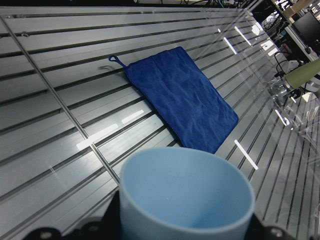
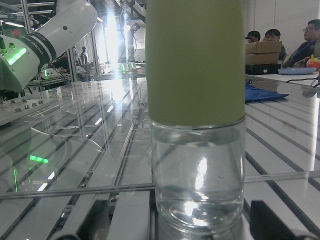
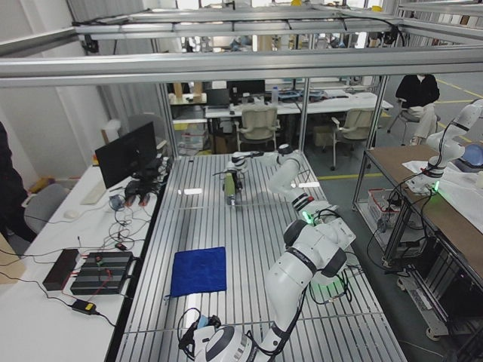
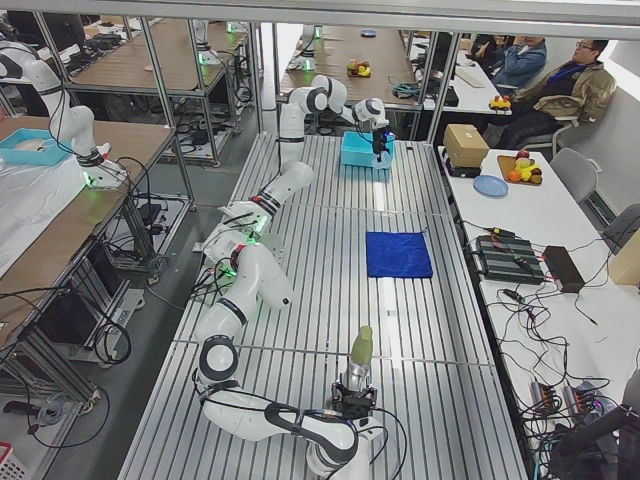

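Note:
A light blue cup [image 1: 186, 192] fills the bottom of the left wrist view, with my left gripper [image 3: 200, 332] shut on it at the near end of the table. A bottle [image 2: 195, 75] with an olive-green upper part and clear lower part stands upright at the other end. My right gripper [image 4: 355, 398] is low beside it, open, its fingers apart on either side in the right wrist view. A blue cloth [image 4: 398, 254] lies flat on the slatted table [image 3: 189, 226] between the grippers.
A blue bin [image 4: 358, 150] sits at the far end in the right camera view, by the left arm. A side desk [image 4: 490, 200] with electronics, a box and fruit runs along one edge. Much of the table's middle is clear.

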